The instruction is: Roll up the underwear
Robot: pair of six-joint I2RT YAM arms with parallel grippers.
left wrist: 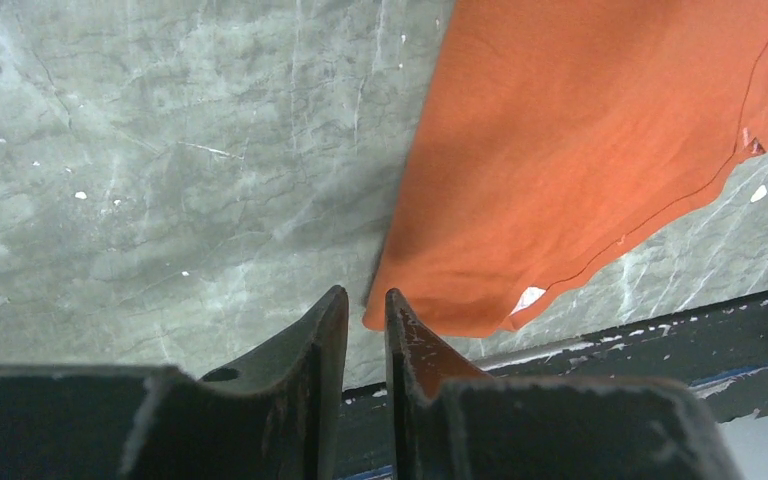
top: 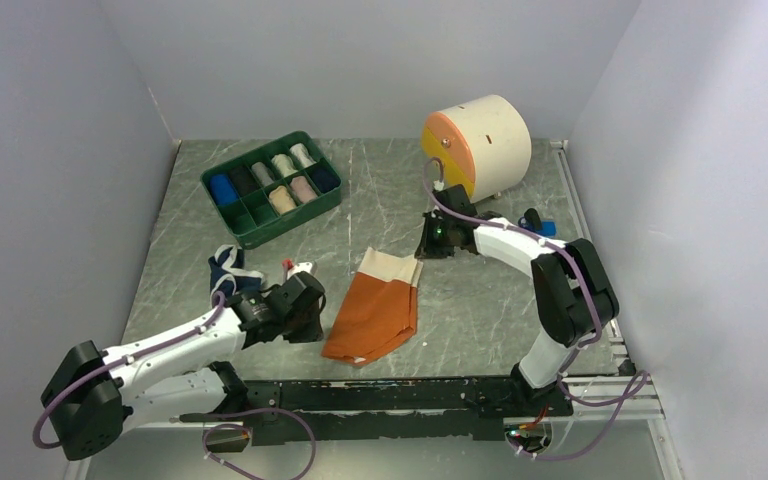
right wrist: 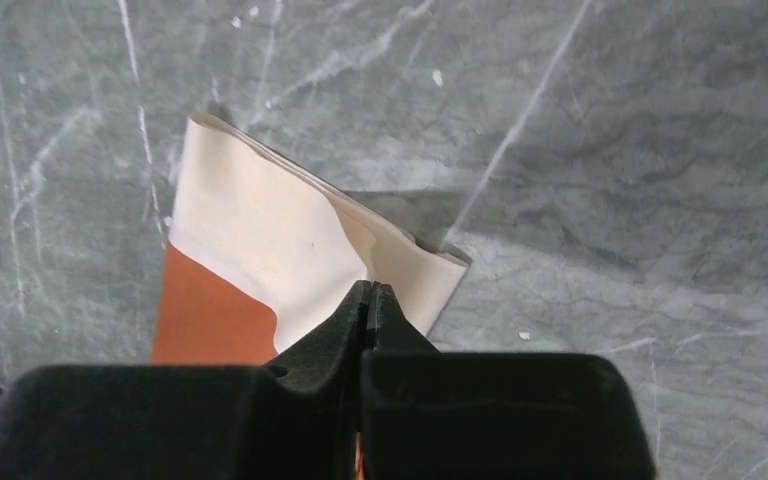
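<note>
A folded orange underwear with a cream waistband lies flat at the centre front of the table, waistband away from me. My right gripper is shut at the waistband's right part. A thin fold of cream cloth runs up to its fingertips and appears pinched there. My left gripper is slightly open, with a narrow empty gap. Its tips hover by the front left corner of the orange cloth, not holding it.
A green divided box with several rolled cloths stands at back left. A dark blue cloth lies behind the left arm. At back right are a white drum and a small blue object. The centre back is clear.
</note>
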